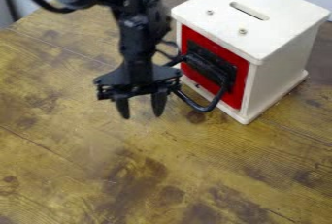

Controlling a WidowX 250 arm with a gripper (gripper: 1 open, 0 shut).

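A black robot gripper [140, 104] hangs over the wooden floor, left of a white wooden box [263, 29]. Its two fingers point down, parted, with nothing visible between them. The box has a slot and two screws on top and a red front panel [232, 93] carrying a black fitting [208, 65], with a black looped cable or handle below it, close to the gripper.
The wooden surface [116, 170] is clear in front and to the left. A pale wall lies behind the box at the top right.
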